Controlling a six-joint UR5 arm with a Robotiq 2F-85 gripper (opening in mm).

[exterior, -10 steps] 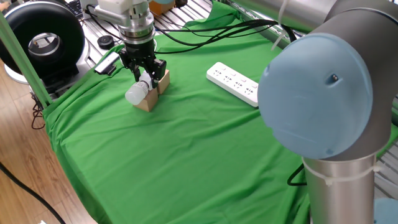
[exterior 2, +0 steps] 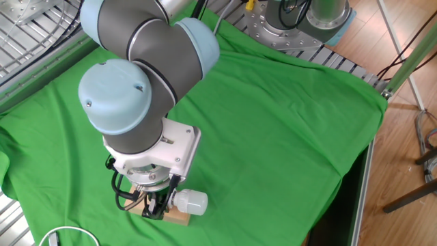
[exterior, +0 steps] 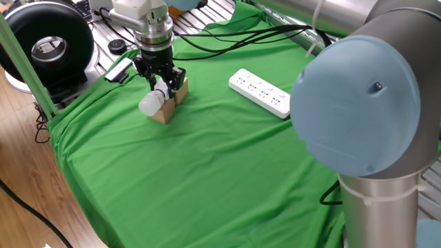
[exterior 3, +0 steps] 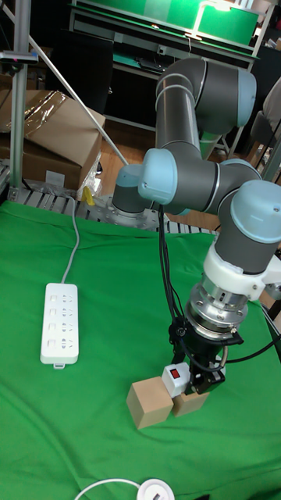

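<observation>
A white lamp-like piece with a frosted round end [exterior: 151,103] lies across two tan wooden blocks. Its white body bears a red switch [exterior 3: 176,373] in exterior view 3. One block [exterior 3: 151,402] stands beside the other [exterior 3: 190,403] on the green cloth. Pointing down, my black gripper [exterior: 165,83] has its fingers about the white body, right over the blocks. The frosted end [exterior 2: 192,202] sticks out beside the gripper in exterior view 2. Whether the fingers press on the body or only stand around it cannot be told.
A white power strip [exterior: 259,93] lies on the cloth, clear of the blocks. A round white piece with a cable [exterior 3: 154,490] is at the near edge in exterior view 3. Black cables hang by the arm. Much of the green cloth [exterior: 207,179] is bare.
The large blue-capped arm joint has shifted slightly to the right in exterior view 1. Gripper, white piece and blocks look almost unmoved.
</observation>
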